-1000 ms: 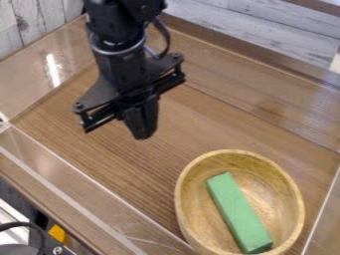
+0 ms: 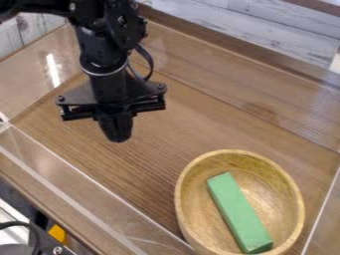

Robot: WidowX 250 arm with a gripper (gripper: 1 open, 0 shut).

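Observation:
My black gripper hangs over the wooden table at the upper left of the camera view, pointing down with its fingers together and nothing visible between them. To the lower right, apart from it, a round wooden bowl holds a long green block lying at a slant.
The tabletop is clear in the middle and toward the back right. A white plank wall runs behind it. A transparent edge runs along the near left, with cables and a small yellow object below it.
My gripper and arm have shifted left in the view, staying shut. The bowl and green block have not moved.

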